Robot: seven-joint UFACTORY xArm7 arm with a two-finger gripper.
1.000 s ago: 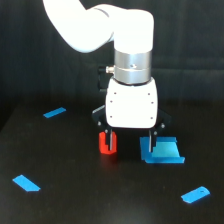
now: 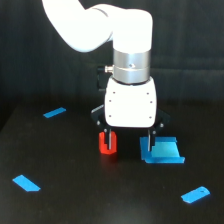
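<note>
White and rounded, my gripper (image 2: 130,140) hangs over the middle of the dark table, its two dark fingers spread apart. Mostly bare table shows through the gap between them. A small red object (image 2: 108,145) stands on the left, overlapped in the view by the left finger. On the right is a blue square object (image 2: 163,151), with the right finger in front of its left part. Whether either finger touches these objects cannot be told from this angle.
Blue tape strips lie on the table at the back left (image 2: 55,112), front left (image 2: 26,183) and front right (image 2: 195,194). The front middle is clear. A dark curtain (image 2: 30,60) hangs behind.
</note>
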